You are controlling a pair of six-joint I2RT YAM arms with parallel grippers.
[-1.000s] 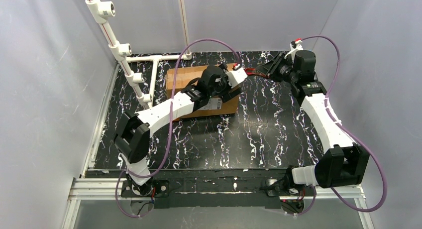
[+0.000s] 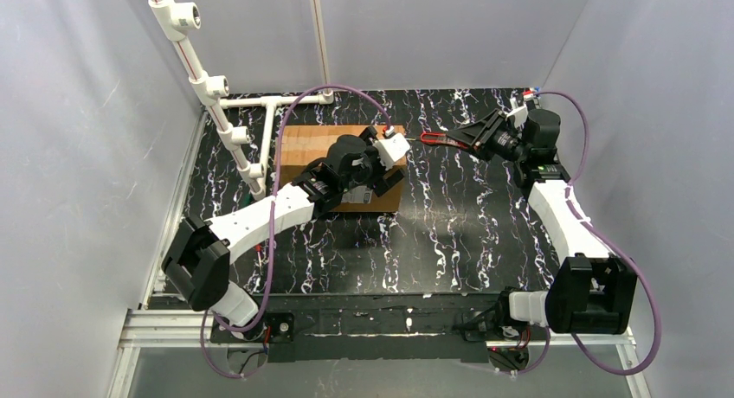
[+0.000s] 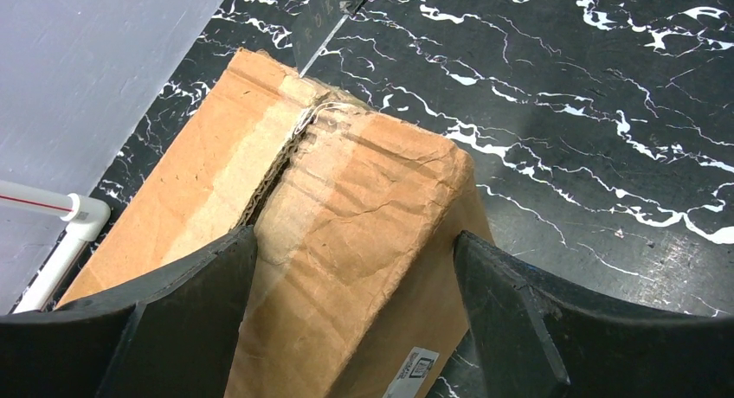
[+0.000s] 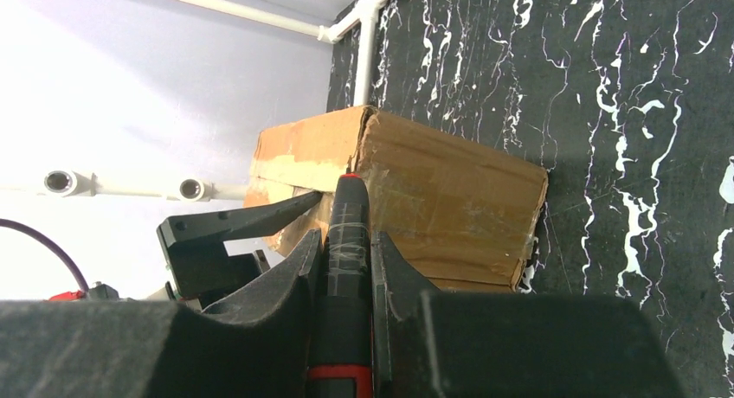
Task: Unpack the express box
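A cardboard express box (image 2: 303,147) lies on the marble table, a slit seam along its top in the left wrist view. My left gripper straddles the corner section of the box near that seam, its fingers part open with cardboard between them; whether they grip it is unclear. My right gripper (image 2: 474,138) is shut on a red-and-black box cutter (image 4: 350,259), held at the right of the box. In the left wrist view its blade (image 3: 318,48) points down near the seam's far end.
White pipe frames (image 2: 270,121) stand at the left and back of the box. Grey walls (image 2: 104,173) enclose the table. The table's right and front parts (image 2: 441,242) are clear.
Compared with a second ago, the box and my left arm have shifted left and toward the front. My right gripper with the cutter has moved slightly right and down in the top view.
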